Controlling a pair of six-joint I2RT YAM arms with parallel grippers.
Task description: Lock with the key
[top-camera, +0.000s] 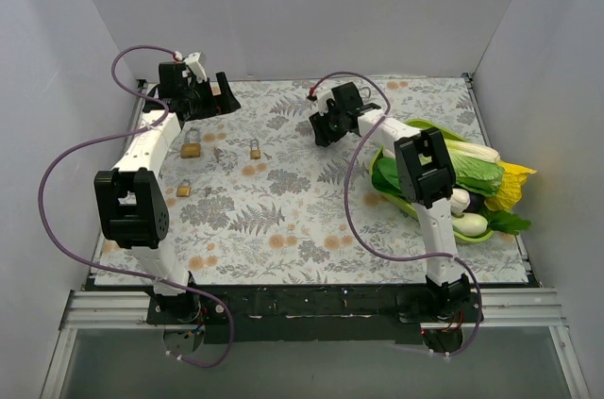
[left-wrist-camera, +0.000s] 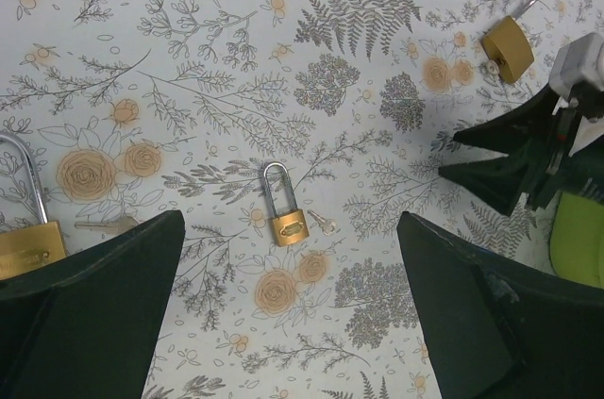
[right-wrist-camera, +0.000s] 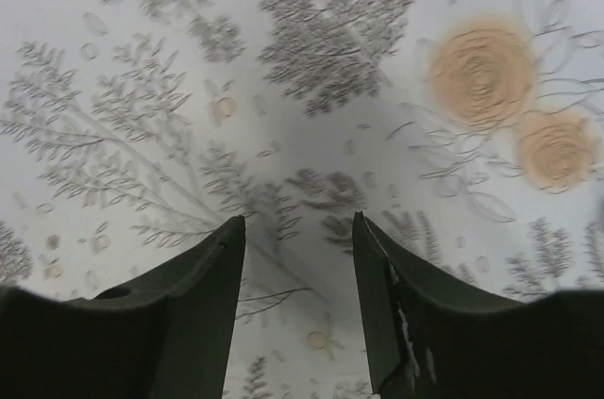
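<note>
My left gripper (top-camera: 221,97) stands open at the back left, above the table. My right gripper (top-camera: 328,129) hangs over the middle back, its fingers close together; whatever is between them is too hidden to tell. Brass padlocks lie about: a large one (left-wrist-camera: 28,248) at the left, a small one (left-wrist-camera: 288,227) with a small key (left-wrist-camera: 324,224) beside it, and another (left-wrist-camera: 510,48) toward the back right with a metal piece by it. A further key (left-wrist-camera: 109,225) lies by the large padlock. In the top view a small padlock (top-camera: 184,189) sits lower left.
A green basket (top-camera: 396,201) full of vegetables fills the right side of the table. The front middle of the patterned table (top-camera: 302,229) is clear. Walls enclose the back and both sides.
</note>
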